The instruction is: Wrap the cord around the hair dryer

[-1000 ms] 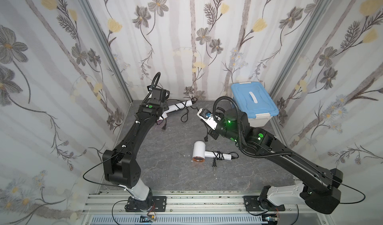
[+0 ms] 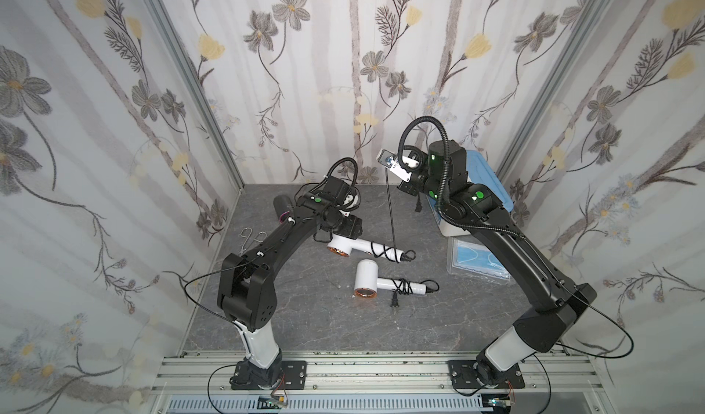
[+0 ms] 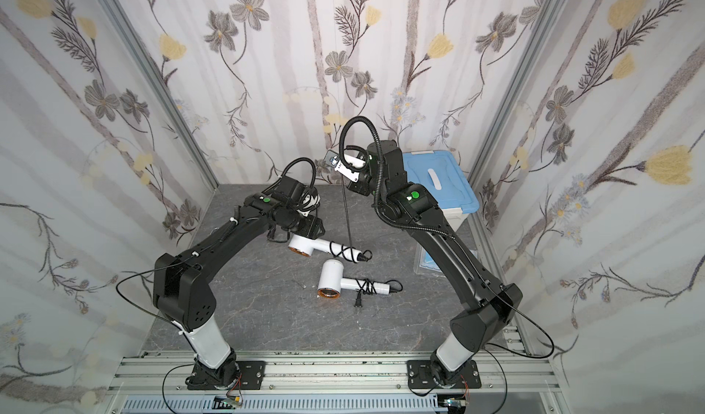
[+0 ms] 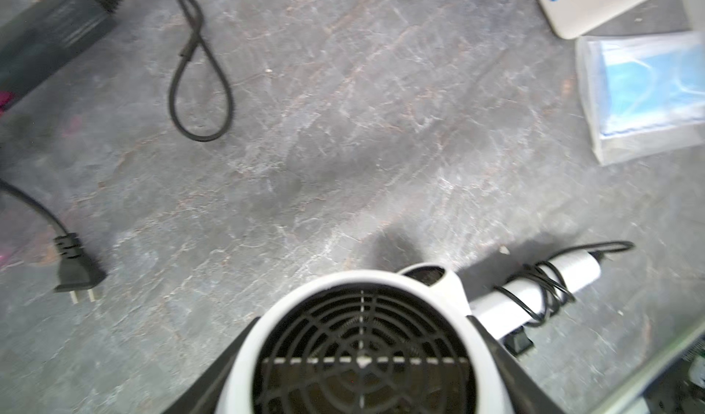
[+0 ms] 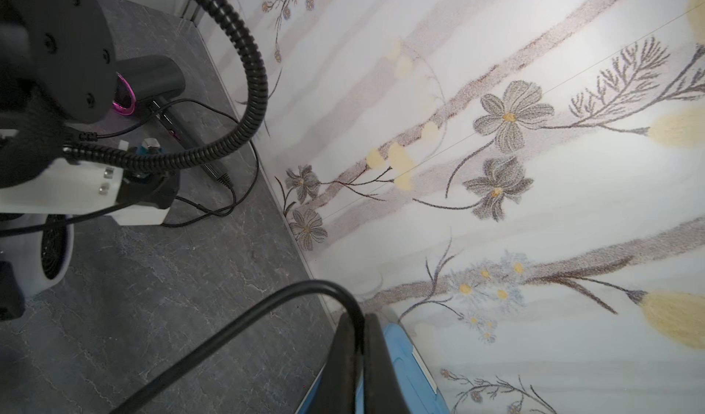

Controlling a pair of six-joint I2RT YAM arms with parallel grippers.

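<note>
My left gripper (image 2: pixel 345 226) holds a white hair dryer (image 2: pixel 374 249) by its head, whose grille fills the bottom of the left wrist view. Cord (image 2: pixel 382 251) is looped around its handle, and a strand runs up to my raised right gripper, which is shut on that cord (image 5: pixel 308 287). A second white hair dryer (image 2: pixel 365 278), cord wound round its handle, lies on the table nearer the front.
A blue-lidded box (image 3: pixel 437 175) stands back right, with bagged masks (image 4: pixel 646 90) in front. A dark dryer (image 2: pixel 282 207) and scissors (image 2: pixel 249 237) lie left. Open table lies at the front.
The held dryer has moved right and toward the front, turning. My right gripper has risen toward the back, drawing the cord up taut.
</note>
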